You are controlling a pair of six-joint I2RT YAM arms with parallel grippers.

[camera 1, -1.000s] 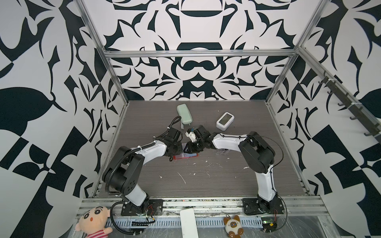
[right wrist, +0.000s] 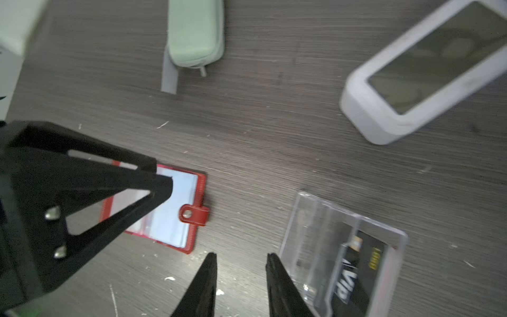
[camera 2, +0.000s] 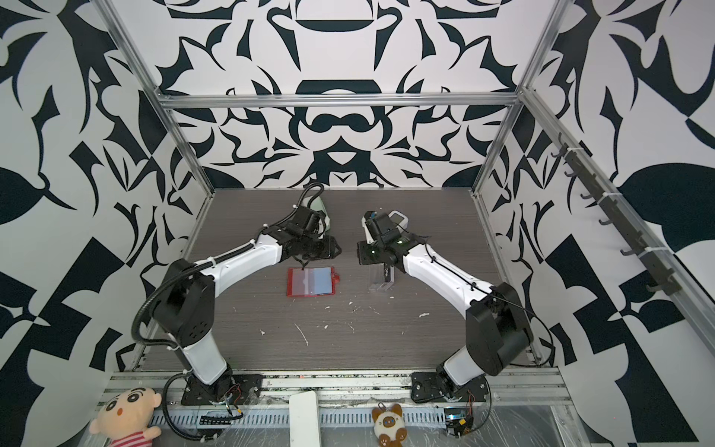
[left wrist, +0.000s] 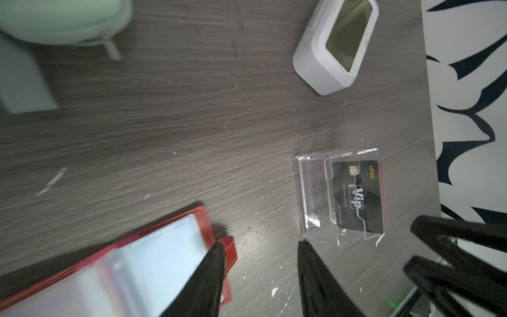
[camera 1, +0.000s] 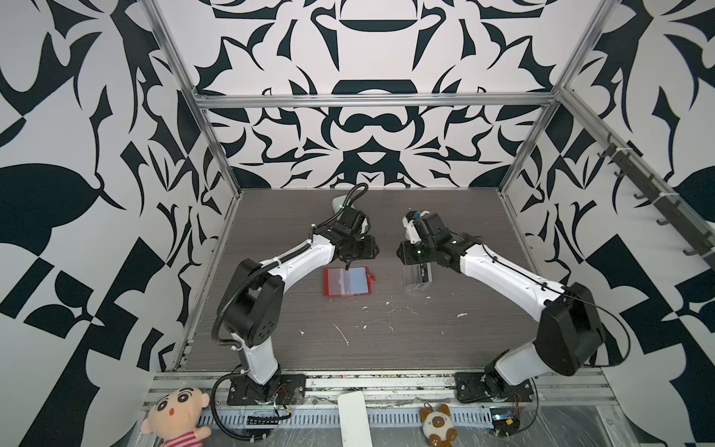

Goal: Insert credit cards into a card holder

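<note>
A red card holder (camera 1: pixel 347 281) with pale, clear sleeves lies on the table below my left gripper. To its right is a clear plastic box (left wrist: pixel 312 195) holding a black VIP card (left wrist: pixel 359 195). My left gripper hangs above and behind the holder, fingers open, nothing between them. My right gripper is over the clear box, fingers open and empty; in the right wrist view the box sits just right of its fingertips.
A mint-green case (right wrist: pixel 195 31) stands at the back middle, and a white device with a screen (right wrist: pixel 422 68) at the back right. The front of the table (camera 1: pixel 387 342) is mostly clear apart from small scraps.
Both arms have risen from the red holder and moved apart: my left gripper up and back, my right gripper to the right over the clear box.
</note>
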